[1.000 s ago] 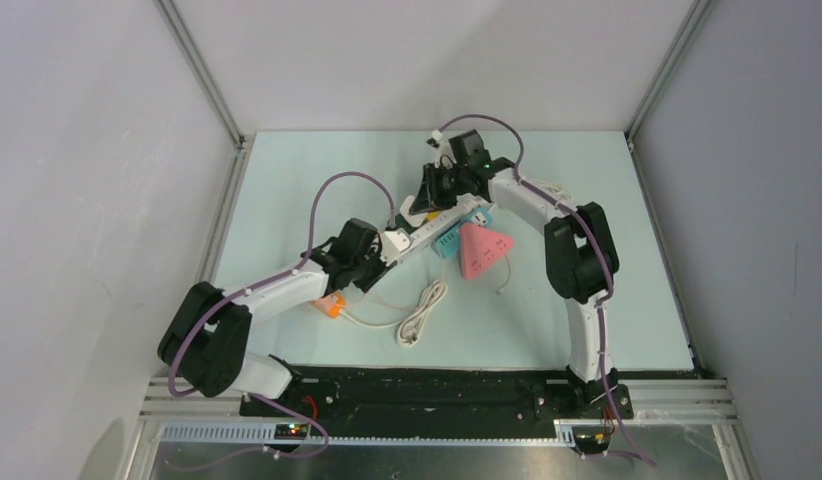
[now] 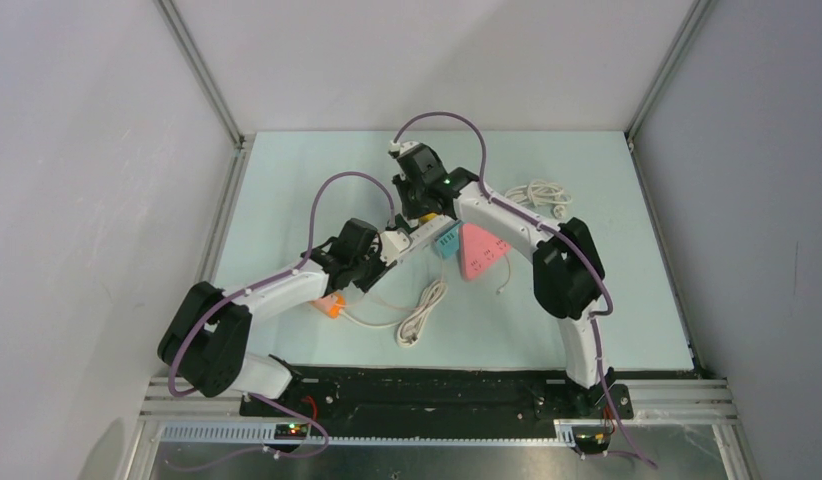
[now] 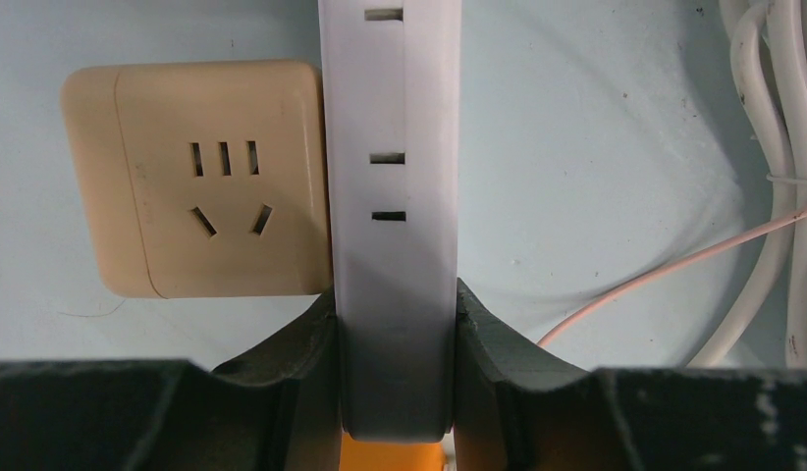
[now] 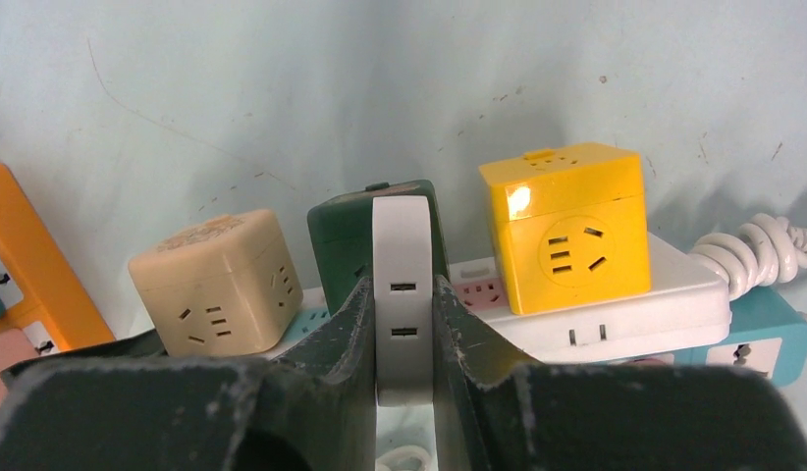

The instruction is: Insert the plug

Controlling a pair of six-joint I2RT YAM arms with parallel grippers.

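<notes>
In the left wrist view my left gripper is shut on a long white power strip, one finger on each side of it. My right gripper is shut on a white slotted plug block. That block stands in front of and over a dark green adapter, covering much of its face. Its prongs are hidden, so whether they sit in a socket cannot be told. From above, the right gripper is just beyond the left gripper along the strip.
A tan adapter and a yellow adapter flank the green one along the strip. Near it lie a blue block, a pink triangular block, an orange block and a coiled white cable. The front right is clear.
My right gripper has moved left along the strip with the white block, coming over the green adapter. The left arm has stayed put.
</notes>
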